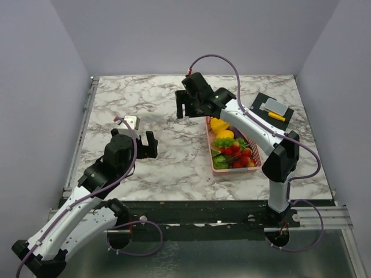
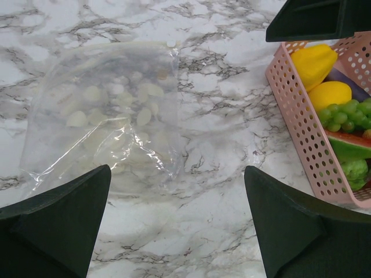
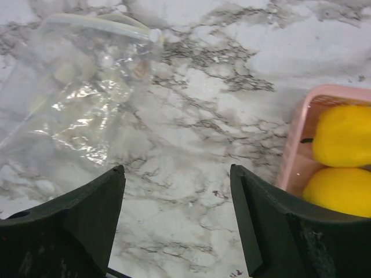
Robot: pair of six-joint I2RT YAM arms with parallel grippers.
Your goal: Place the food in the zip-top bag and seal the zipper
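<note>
The clear zip bag point(image 2: 64, 139) lies flat on the marble table with pale round slices point(image 2: 144, 114) inside. At its top edge the zip strip point(image 3: 93, 22) shows two bands bowed apart, with a small pale slider point(image 3: 156, 36) at the right end. My left gripper stands open near the bag's lower side, nothing between its fingers. My right gripper is also open and empty, held over bare table between bag and basket. In the top view the right gripper point(image 1: 182, 104) is just beyond the basket's far left corner; the bag is hard to make out there.
A pink basket point(image 1: 211, 152) holds several toy fruits and vegetables, among them yellow ones point(image 3: 342, 188), green grapes point(image 2: 346, 119) and a watermelon slice point(image 2: 351, 143). At the back right lie a dark board point(image 1: 261, 114) and a yellow-handled tool point(image 1: 276, 116). The table's back left is clear.
</note>
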